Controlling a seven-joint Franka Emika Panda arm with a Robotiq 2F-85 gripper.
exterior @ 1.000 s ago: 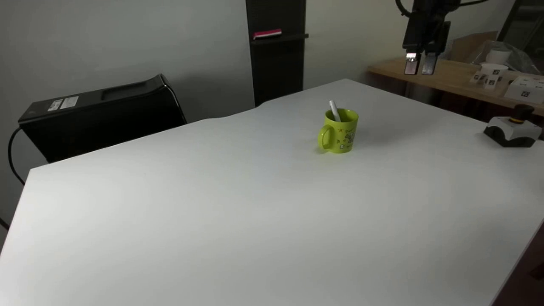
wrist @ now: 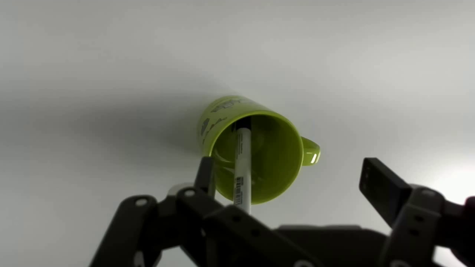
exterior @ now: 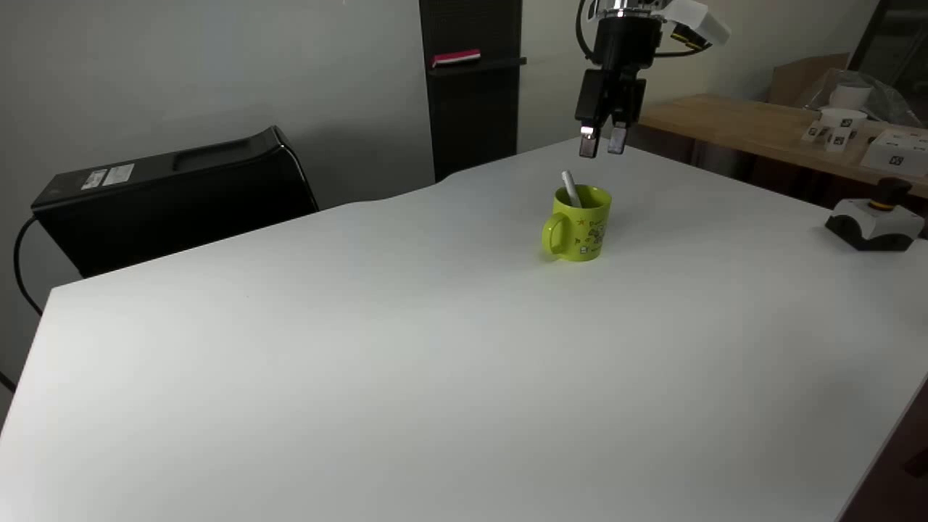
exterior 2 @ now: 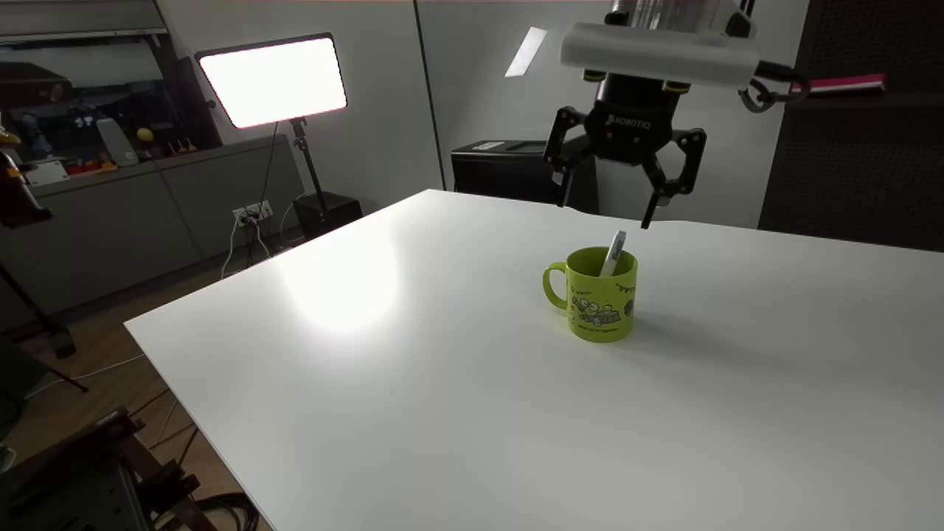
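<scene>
A lime-green mug (exterior 2: 602, 305) stands upright on the white table, its handle (exterior 2: 554, 286) turned left in exterior view 2. Leaning inside it is a white marker (exterior 2: 612, 252), whose upper end sticks out above the rim. In the wrist view the marker (wrist: 242, 167) crosses the mug's mouth, with its dark end down inside and its near end partly hidden behind the gripper. My gripper (exterior: 602, 143) hangs above the mug (exterior: 584, 230), apart from it. The fingers (exterior 2: 653, 211) are spread wide and nothing is between them.
A black-and-white device with a black knob (exterior: 879, 217) sits at the table's right edge. Beyond the table are a black box-shaped machine (exterior: 174, 187) and a wooden bench (exterior: 722, 122) with small items. The table (exterior: 391, 391) around the mug is bare.
The arm has travelled left and a little lower in exterior view 1, from over the right side to above the mug. Mug and marker have stayed in place; the gripper remains open.
</scene>
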